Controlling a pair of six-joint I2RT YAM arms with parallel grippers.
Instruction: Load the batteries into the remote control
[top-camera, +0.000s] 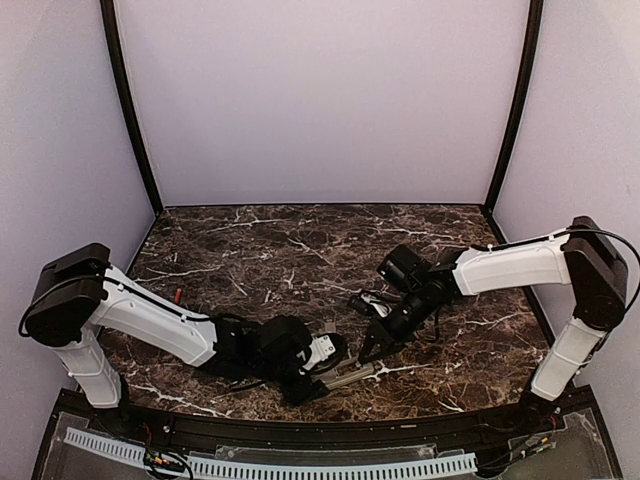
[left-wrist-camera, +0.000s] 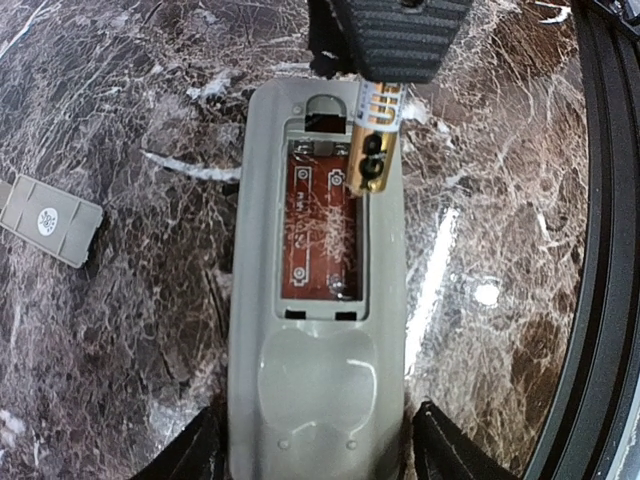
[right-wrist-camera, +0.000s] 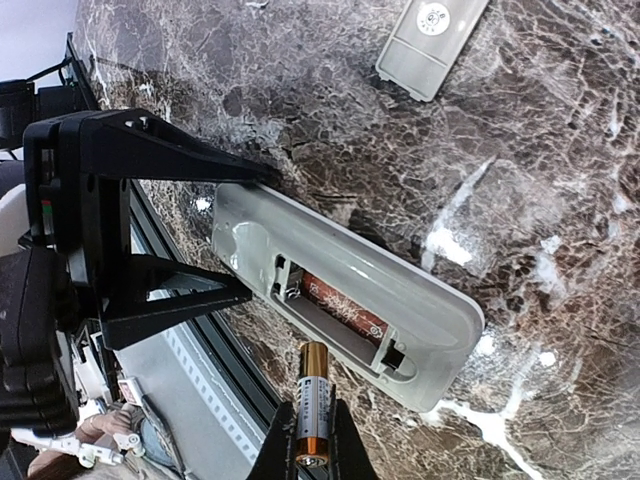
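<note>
The grey remote (left-wrist-camera: 315, 390) lies back up, its battery bay (left-wrist-camera: 320, 230) uncovered with no battery visible in it. My left gripper straddles the remote's lower end, fingers at both sides; in the right wrist view it (right-wrist-camera: 240, 235) is at that same end. My right gripper is shut on a battery, which hangs tilted above the bay's upper right part in the left wrist view. The battery cover (left-wrist-camera: 50, 222) lies on the marble beside the remote. In the top view (top-camera: 350, 370) the remote is partly hidden by both arms.
The table's dark front edge (left-wrist-camera: 590, 300) runs close alongside the remote. The back of the marble table (top-camera: 320, 240) is clear. A small red item (top-camera: 178, 295) lies behind the left arm at the left.
</note>
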